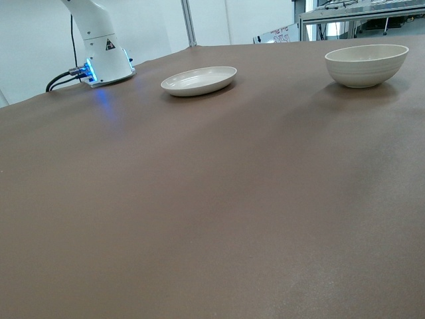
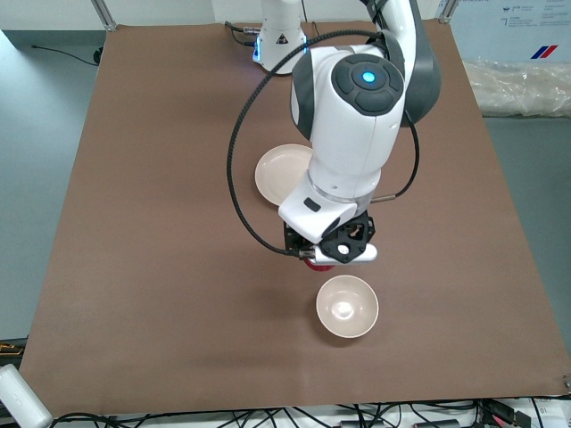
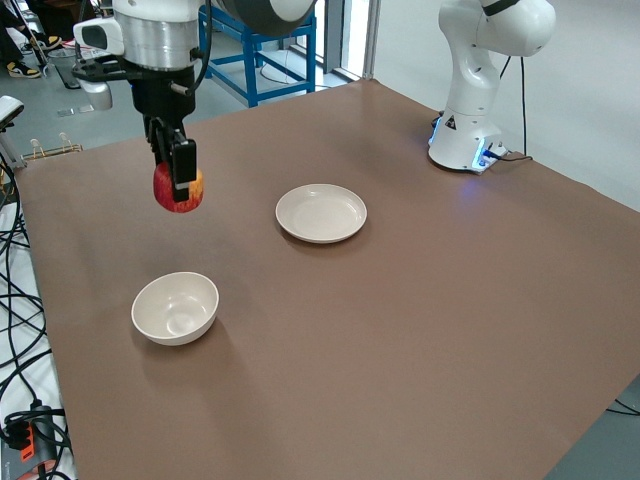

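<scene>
In the right view, my black gripper (image 3: 176,165) is shut on a red-and-yellow apple (image 3: 170,196), held above the table behind a white bowl (image 3: 174,306). A white plate (image 3: 321,214) lies farther right. In the left view, the arm hides the gripper; only a red sliver of the apple (image 2: 321,267) shows just above the bowl (image 2: 347,306), with the plate (image 2: 277,169) behind. The top view shows the plate (image 1: 198,81) and bowl (image 1: 365,66), but not the gripper.
The brown table (image 3: 430,340) is otherwise clear. My own white robot base (image 3: 465,141) stands at its back edge. Cables (image 3: 25,360) run beside the table edge nearest the bowl.
</scene>
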